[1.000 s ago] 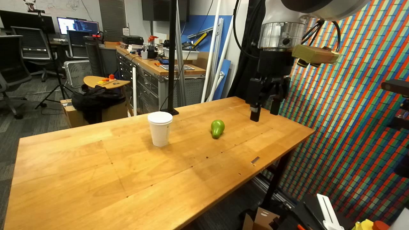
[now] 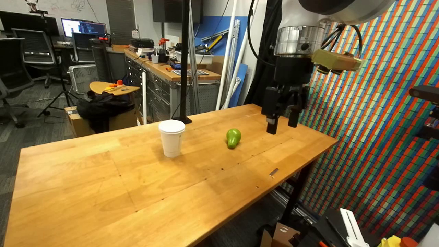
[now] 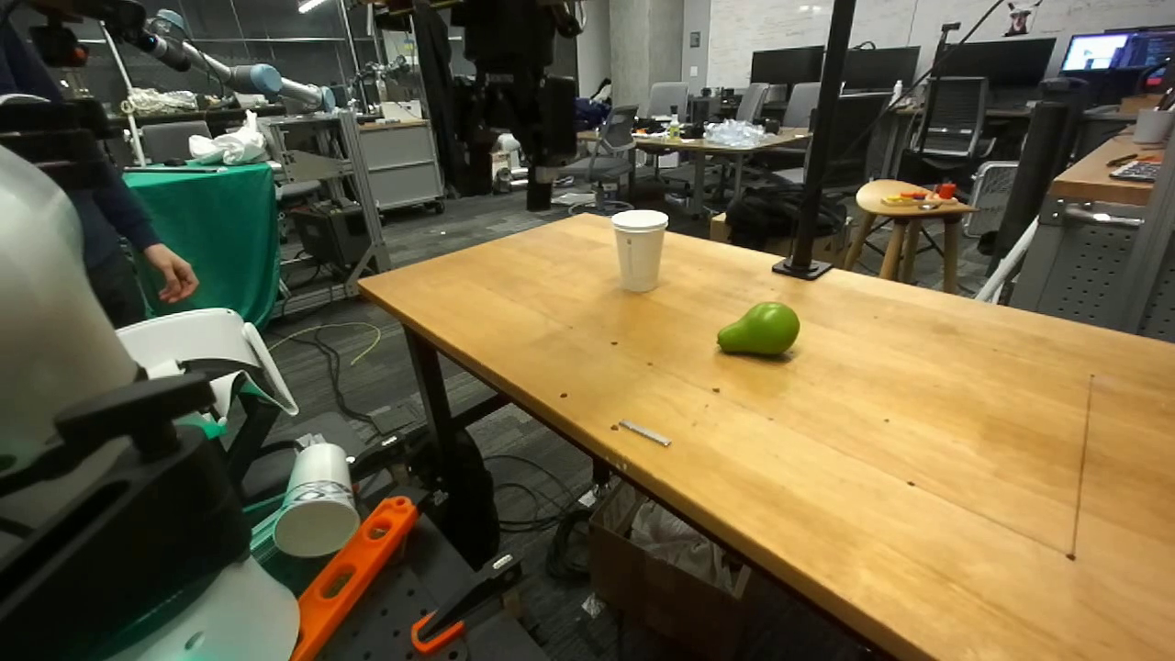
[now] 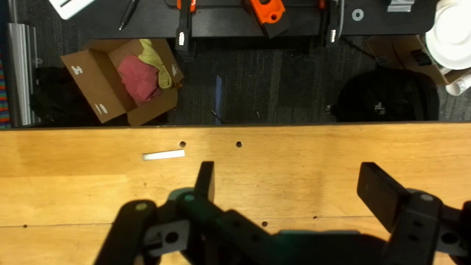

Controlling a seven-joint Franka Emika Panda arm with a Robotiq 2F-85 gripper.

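A green pear lies on its side on the wooden table. To its left in exterior view 1 stands an upright white paper cup with a lid. Exterior view 2 shows the pear and the cup well apart. My gripper hangs in the air, right of the pear in exterior view 1. Its fingers are spread wide in the wrist view, where my gripper is open over bare wood. Neither pear nor cup shows in that view.
A black post rises from the table's edge, beyond the pear in exterior view 2. A small metal strip lies near the opposite edge. Much of the tabletop is bare. Below that edge stands an open cardboard box with cloths inside.
My gripper has shifted slightly left and down in exterior view 1. The pear and the cup have stayed in place.
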